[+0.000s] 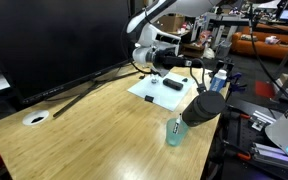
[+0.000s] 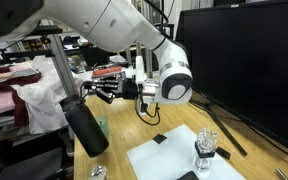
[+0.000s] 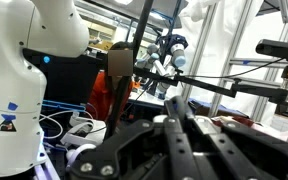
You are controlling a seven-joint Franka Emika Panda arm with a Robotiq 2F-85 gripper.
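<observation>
A black cup point(image 1: 204, 107) hangs tilted near the front right of the table. My gripper point(image 2: 85, 92) is shut on the black loop at its top, and the cup point(image 2: 82, 127) shows from the side in the second exterior view. Just left of and below it stands a teal glass point(image 1: 175, 133) with a pale stick-like thing in it. The teal glass point(image 2: 103, 126) is mostly behind the black cup in the second exterior view. In the wrist view the dark gripper body fills the lower part, and the cup cannot be made out there.
A white sheet point(image 1: 160, 96) lies further back with a black object point(image 1: 166, 84) on it. A clear glass point(image 2: 206, 148) stands on that sheet. A blue container point(image 1: 220, 79) is at the right. The left of the wooden table is free except for a white ring point(image 1: 36, 117).
</observation>
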